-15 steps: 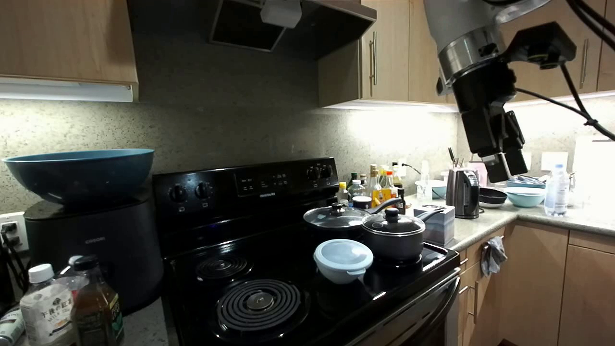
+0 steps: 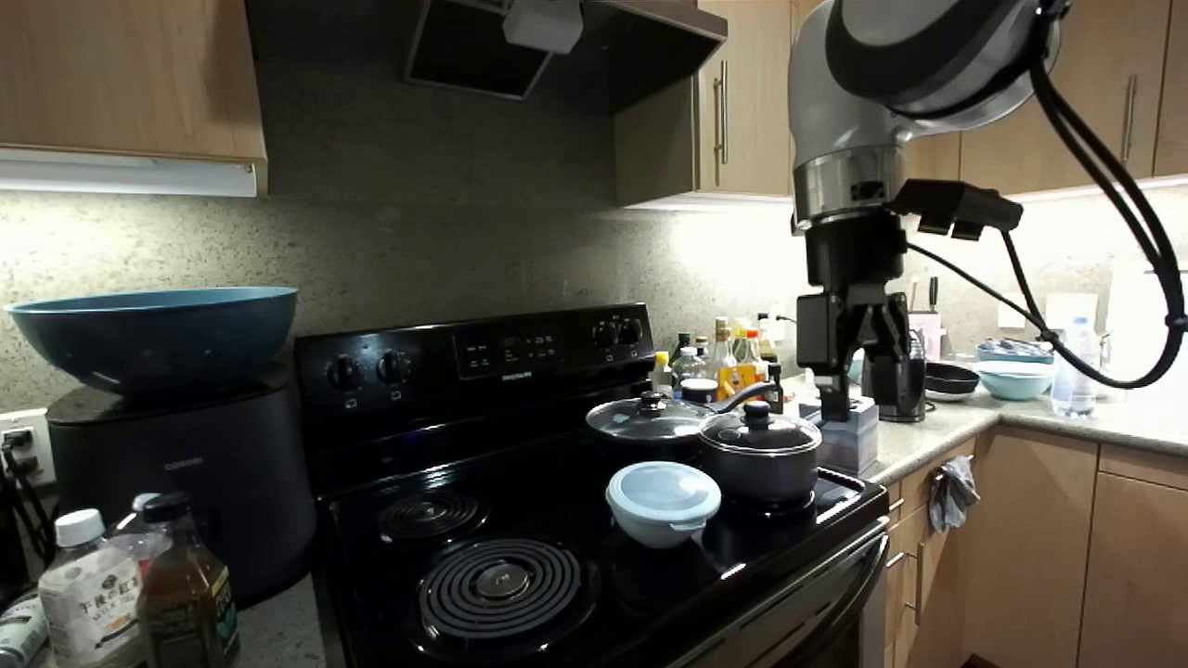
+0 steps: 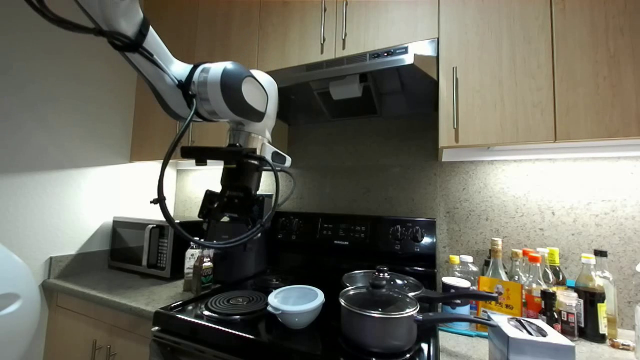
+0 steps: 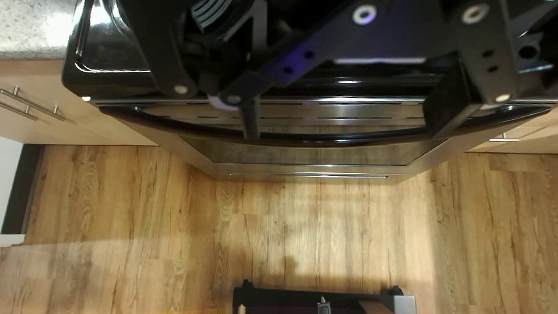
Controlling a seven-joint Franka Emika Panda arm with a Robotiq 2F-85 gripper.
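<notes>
My gripper (image 2: 859, 391) points straight down, with its fingers (image 4: 250, 119) set wide apart and nothing between them in the wrist view. From exterior view 1 it overlaps the right end of the counter; the wrist view has the oven front and floor beneath it. A light-blue lidded bowl (image 2: 664, 503) sits on the stove top. Beside it stands a dark pot (image 2: 762, 468) with a glass lid, its handle reaching toward the counter in exterior view 2. Behind the pot is a lidded pan (image 2: 649, 421). The gripper is apart from all of these.
Bare coil burners (image 2: 501, 581) occupy the stove's left side. Several bottles (image 3: 531, 282) and a tissue box (image 3: 528, 337) crowd the counter beside the pots. A large blue bowl (image 2: 156, 334) rests on a black appliance (image 2: 184, 479). Overhead hangs the range hood (image 3: 360, 66).
In exterior view 1, the gripper has come down and to the left, turning from a tilt to upright. The bowl, pot and pan have stayed in place.
</notes>
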